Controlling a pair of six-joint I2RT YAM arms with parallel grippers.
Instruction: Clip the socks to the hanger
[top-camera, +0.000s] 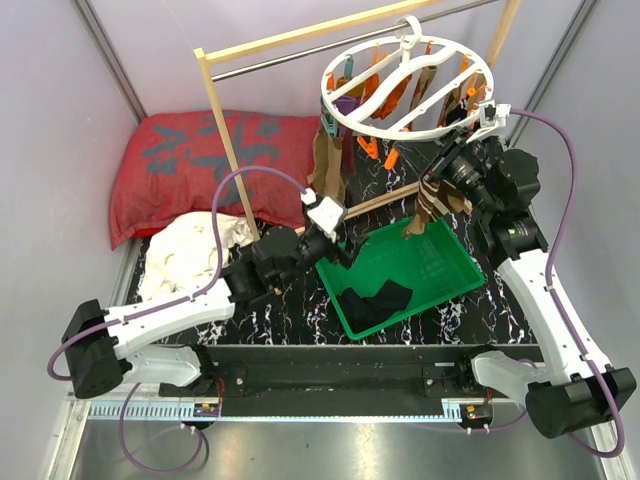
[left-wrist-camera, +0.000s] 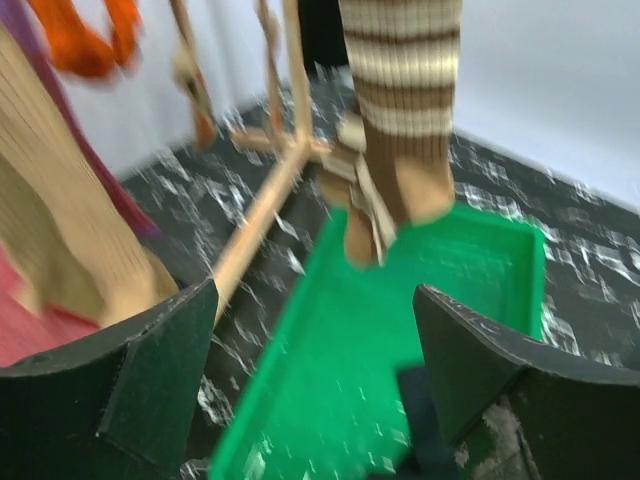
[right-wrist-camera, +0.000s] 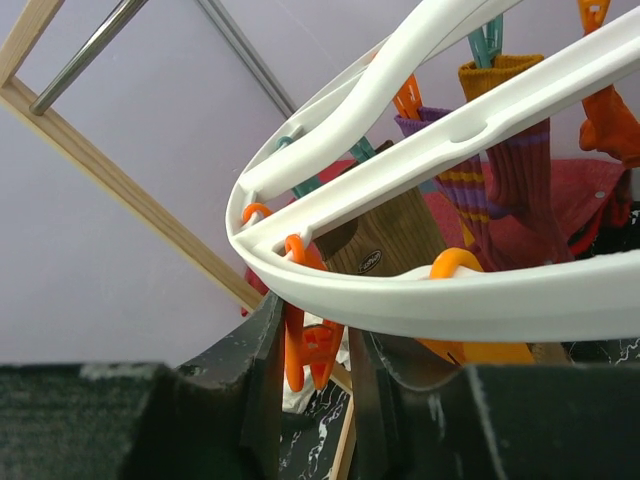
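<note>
The white round hanger (top-camera: 338, 111) hangs from the rail with socks and coloured clips around it. A striped sock (left-wrist-camera: 398, 100) dangles over the green tray in the left wrist view. My right gripper is at the hanger's rim, shut on an orange clip (right-wrist-camera: 295, 355) there. My left gripper stands open below and left of the hanger, with nothing between its fingers.
The green tray (top-camera: 430, 270) holds dark socks (top-camera: 375, 305). A red pillow (top-camera: 180, 180) and white cloth (top-camera: 185, 260) lie left. The wooden frame (top-camera: 228, 140) stands around the hanger.
</note>
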